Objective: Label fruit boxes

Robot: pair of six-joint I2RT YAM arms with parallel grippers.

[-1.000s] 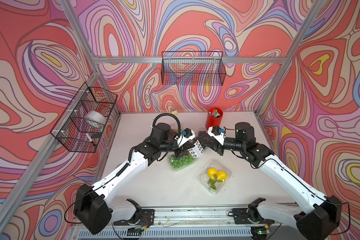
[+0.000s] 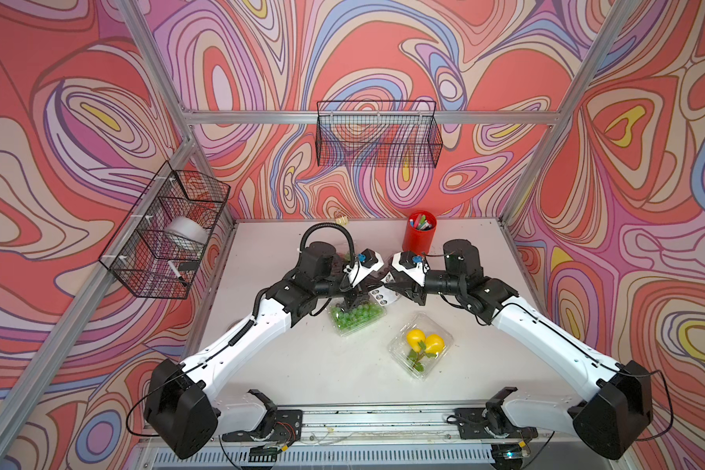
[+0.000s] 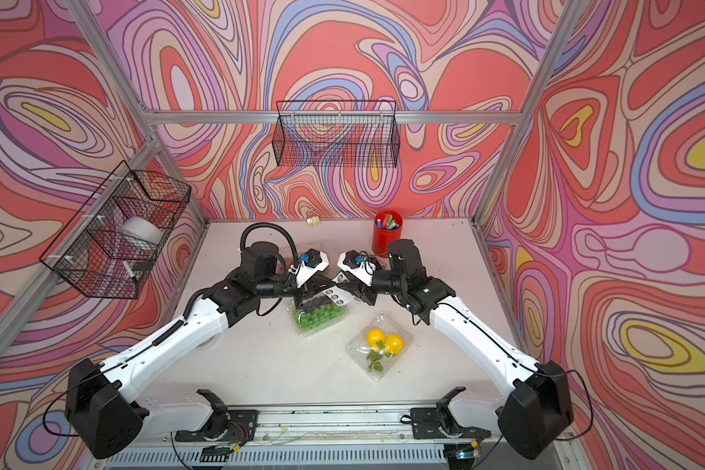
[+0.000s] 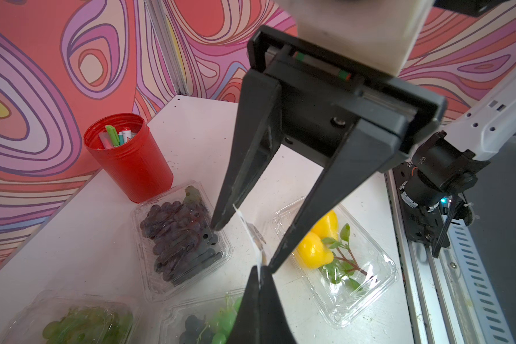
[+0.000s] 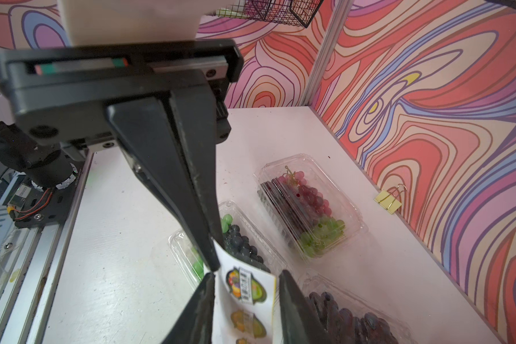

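A white label sheet (image 5: pixel 229 304) printed with fruit pictures hangs in the air over the table's middle. My left gripper is shut on its edge, the sheet thin between the fingertips. My right gripper is open, one finger on either side of the sheet. Seen from the left wrist, the sheet (image 4: pixel 248 229) is edge-on between the right gripper's spread fingers. Below lie clear boxes: green and dark grapes (image 2: pixel 356 315), yellow fruit with leaves (image 2: pixel 420 348), dark grapes (image 4: pixel 180 236) and mixed grapes (image 5: pixel 310 206).
A red cup of markers (image 2: pixel 420 235) stands at the back. Wire baskets hang at the back (image 2: pixel 379 137) and left (image 2: pixel 164 231). A yellow clip (image 5: pixel 390 199) is by the back edge. Toward the table's front is the box of yellow fruit.
My right gripper has moved left to the label sheet and now covers part of it in the top left view. The left arm has barely moved.
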